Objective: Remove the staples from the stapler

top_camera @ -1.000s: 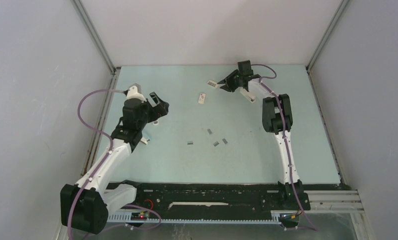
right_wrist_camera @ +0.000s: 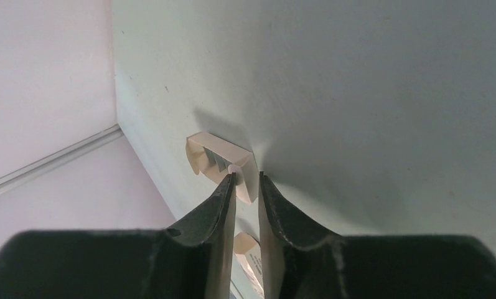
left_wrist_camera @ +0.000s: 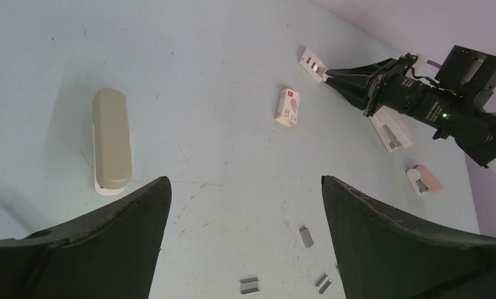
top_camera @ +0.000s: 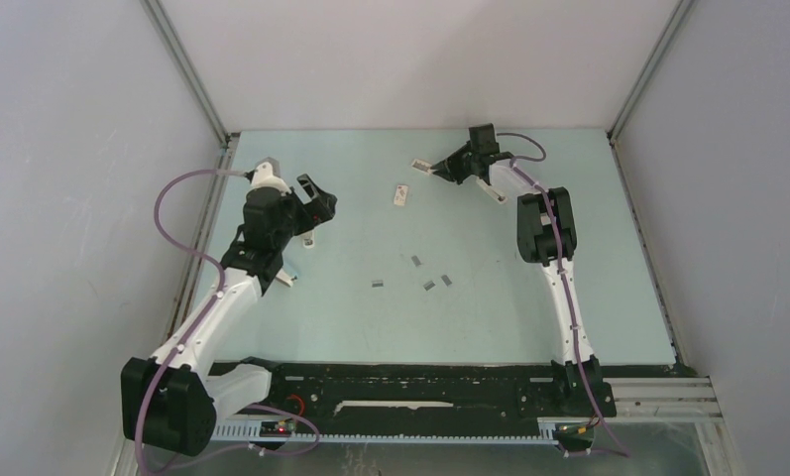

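Observation:
My right gripper has its fingertips at the near end of a small open cream box with grey staple strips inside, at the back of the table; the fingertips are close together, a narrow gap between them. A white stapler lies beneath that arm. My left gripper is raised at the left, open and empty, above a beige stapler standing on the table.
A second small box lies near the right gripper. Several loose staple strips lie mid-table. A pink stapler is at the right. The front middle is largely clear.
My right gripper has shifted slightly to the left and down in the top view, toward the cream box. The left arm is nearly still.

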